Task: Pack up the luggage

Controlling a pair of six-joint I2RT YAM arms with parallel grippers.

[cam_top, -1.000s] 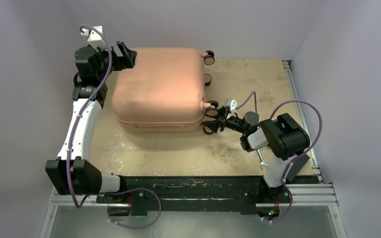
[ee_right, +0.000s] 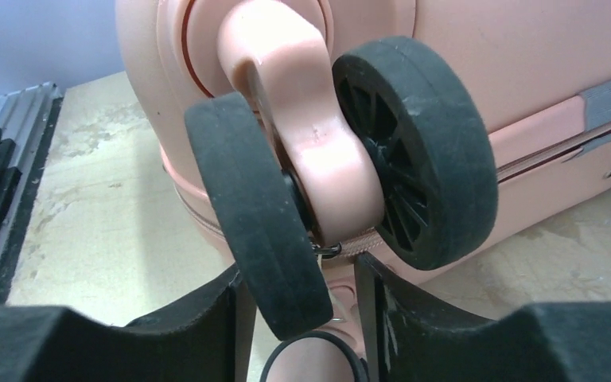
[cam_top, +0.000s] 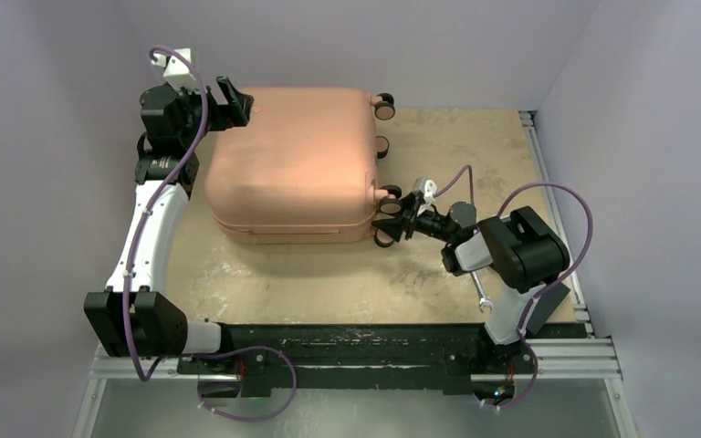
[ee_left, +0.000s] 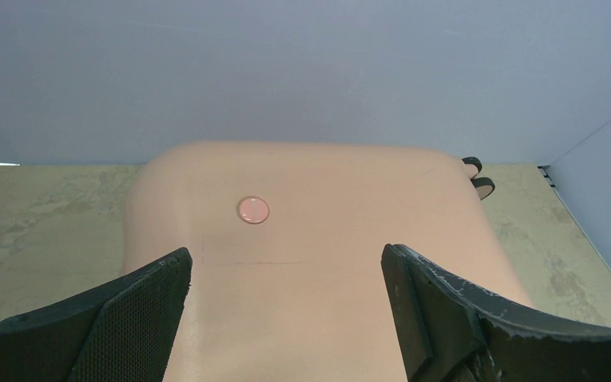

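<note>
A closed pink suitcase lies flat on the table, its wheels facing right. Over its far left corner, my left gripper is open, and the left wrist view shows the suitcase top, bare table and grey walls beyond its spread fingers. Beside the near right wheels, my right gripper stands open at the suitcase's corner. A double wheel hangs partly in front of the gap between its fingers. Dark zipper pulls show just behind that wheel, near the zipper seam. Whether a finger touches the wheel I cannot tell.
A lower wheel sits beneath the right fingertips. A silver wrench-like tool lies near the right arm's base. Bare table stretches along the front, and grey walls enclose the back and sides.
My right arm has shifted slightly since about a second ago. The left arm has barely moved, and the suitcase lies where it was.
</note>
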